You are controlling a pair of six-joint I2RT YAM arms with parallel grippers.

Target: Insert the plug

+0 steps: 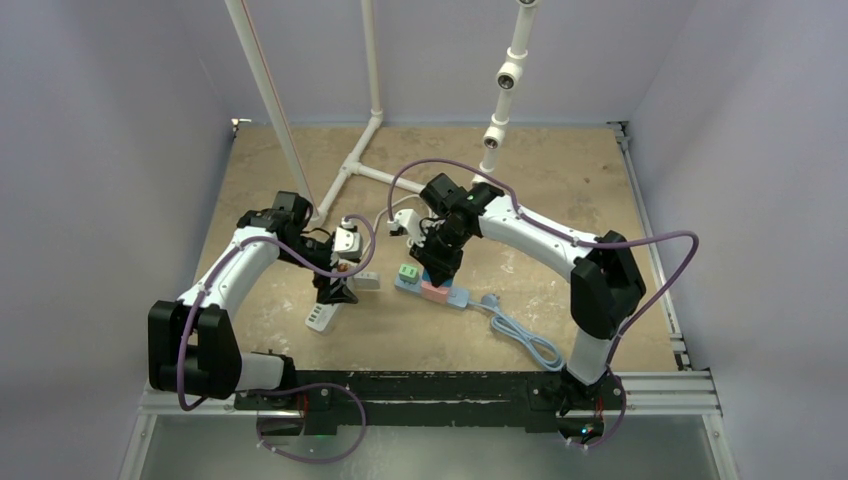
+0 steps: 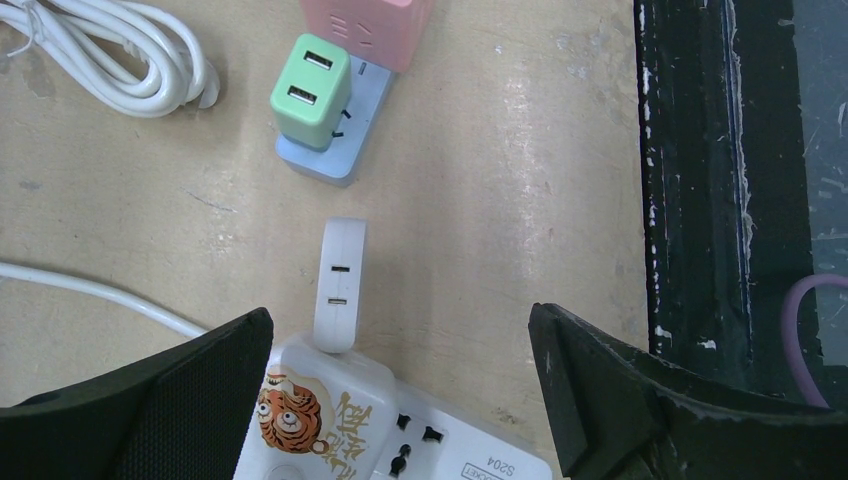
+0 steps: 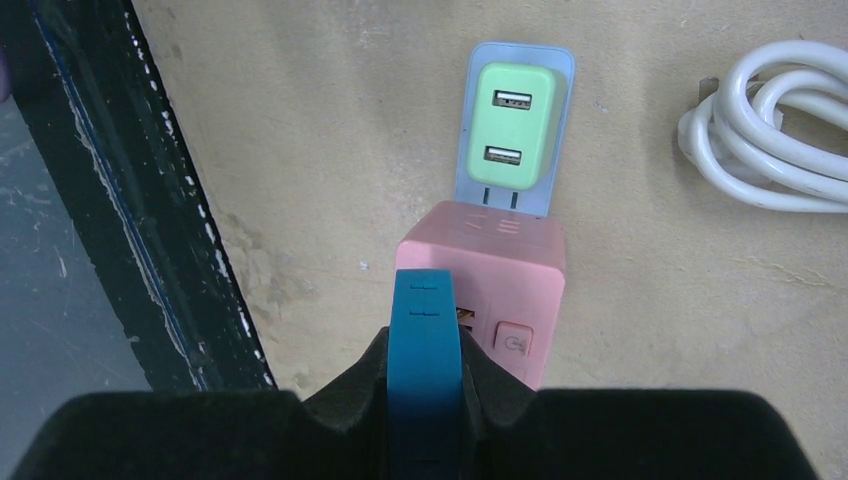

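A light-blue power strip (image 3: 463,130) holds a green USB plug (image 3: 515,125) and a pink cube adapter (image 3: 510,260). My right gripper (image 1: 440,265) is over the pink adapter, its fingers around a bright blue block (image 3: 425,340) that stands upright against that adapter's face; whether the block is seated cannot be told. My left gripper stands open above a white power strip (image 2: 455,445) with a tiger-printed adapter (image 2: 330,410) and a narrow white plug (image 2: 340,285), nothing between its fingers.
A coiled white cable (image 3: 770,140) lies beside the blue strip. The strip's blue cord (image 1: 525,335) is coiled at the front right. Bare table surrounds them, ending at a dark front edge (image 1: 460,390).
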